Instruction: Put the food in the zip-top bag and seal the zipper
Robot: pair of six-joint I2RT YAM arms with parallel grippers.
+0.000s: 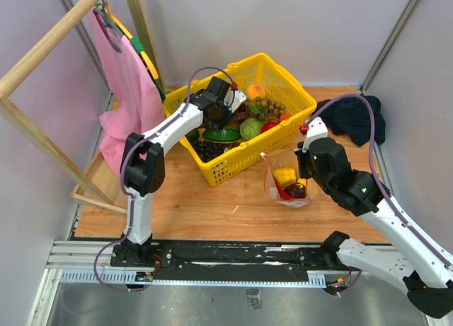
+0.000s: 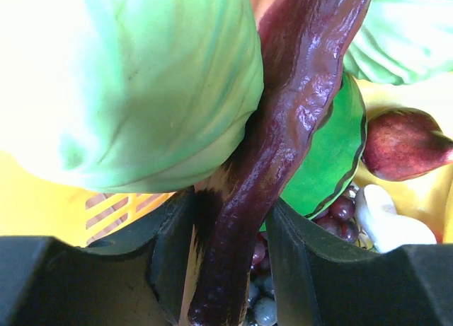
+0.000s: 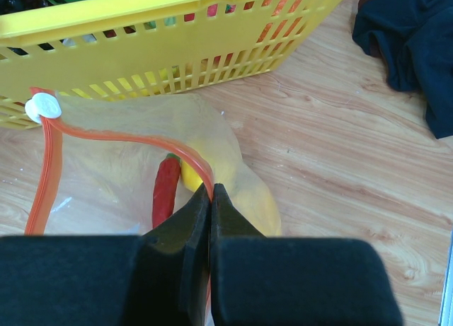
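The clear zip top bag [image 1: 288, 200] with orange edging stands open-mouthed on the table, holding a yellow item [image 1: 284, 176], a red pepper [image 3: 165, 190] and a dark item [image 1: 295, 190]. My right gripper is shut on the bag's orange rim [image 3: 185, 153]. In the yellow basket [image 1: 244, 156], my left gripper is partly open around a long dark purple eggplant [image 2: 283, 142]. One finger [image 2: 173, 248] is on each side of it, with narrow gaps beside its lower end. A white slider [image 3: 44, 107] sits at the rim's far corner.
Pale green leafy vegetables [image 2: 163, 92], dark grapes [image 2: 265, 308] and a dark red onion-like item [image 2: 402, 143] crowd round the left gripper. A dark cloth [image 1: 350, 119] lies at the back right. A pink cloth [image 1: 127, 92] hangs from a wooden rack on the left. The table's front middle is bare.
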